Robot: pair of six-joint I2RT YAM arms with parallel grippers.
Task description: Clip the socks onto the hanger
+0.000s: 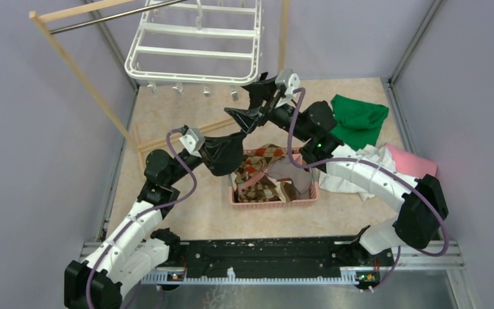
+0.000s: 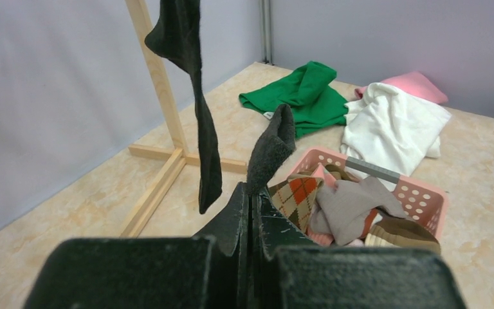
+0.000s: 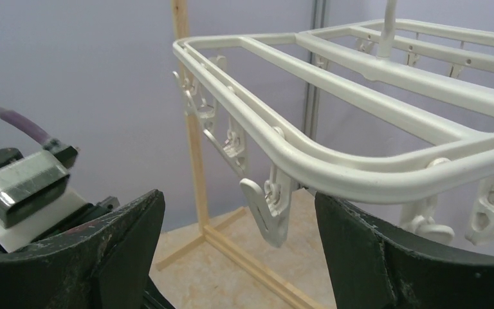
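Observation:
A dark grey sock (image 2: 273,145) rises from the fingertips of my left gripper, which is shut on it. In the top view, that sock's dark body (image 1: 227,158) bulges below the left fingers. My right gripper is open, its fingers wide apart around a white clip (image 3: 273,209) on the near corner of the white hanger (image 3: 283,138). No sock shows between those fingers or in this clip. Another dark strip of cloth (image 2: 209,148), apparently a sock, hangs at upper left in the left wrist view; its top is out of frame.
Below the arms, a pink basket (image 1: 273,204) holds patterned and grey-brown socks. Green cloth (image 1: 360,119), white cloth (image 1: 344,183) and a pink item (image 1: 411,161) lie at the right. A wooden stand (image 1: 83,74) carries the hanger. Several other clips line its edge.

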